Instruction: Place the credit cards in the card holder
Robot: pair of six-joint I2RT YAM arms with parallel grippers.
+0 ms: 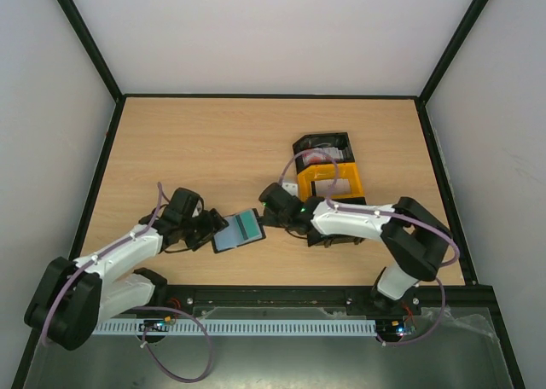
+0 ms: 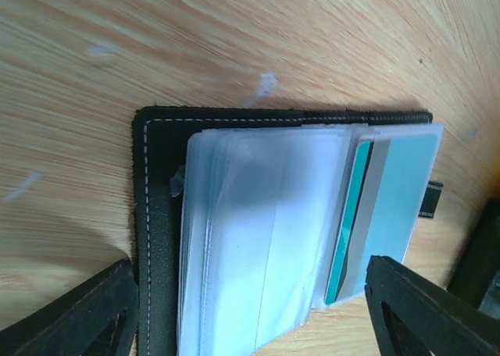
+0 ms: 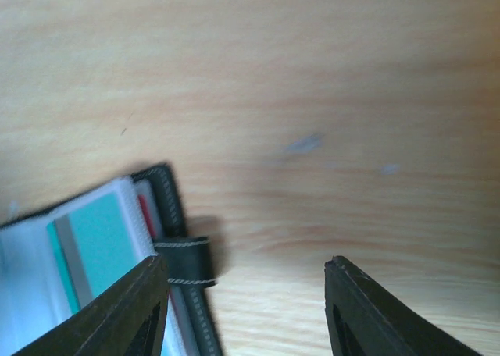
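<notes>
The card holder (image 1: 240,230) lies unfolded on the table between the two arms, a black stitched cover with clear sleeves. A teal and grey card (image 2: 394,188) shows in its right part. My left gripper is partly open, its fingers apart over the holder; one finger (image 2: 117,297) is at the black left edge. Whether they touch the cover cannot be told. To the right, my right gripper stands open near the holder's strap (image 3: 186,261), one finger overlapping the holder in view, nothing clasped.
A black bin (image 1: 348,143) with red and white cards stands back right. An orange bin (image 1: 351,172) before it holds a white card (image 1: 332,188). My right arm partly covers another black bin (image 1: 345,239). The table's back and left are otherwise clear.
</notes>
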